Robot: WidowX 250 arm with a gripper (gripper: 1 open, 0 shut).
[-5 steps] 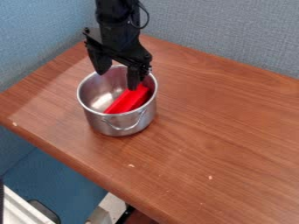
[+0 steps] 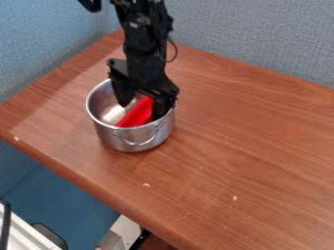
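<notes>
A metal pot (image 2: 128, 134) with a wire handle stands on the wooden table, left of centre. Inside it lies a red oblong object (image 2: 135, 116). The black gripper (image 2: 141, 99) reaches down into the pot over the red object, its fingers partly hiding it. Whether the fingers touch or grip the object is unclear.
The table (image 2: 241, 156) is bare to the right and in front of the pot. Blue-grey padded walls stand behind and at the left. Beyond the table's front-left edge are a blue floor and some white and dark items.
The gripper has moved downward into the pot, covering more of the red object. The pot stands in the same place.
</notes>
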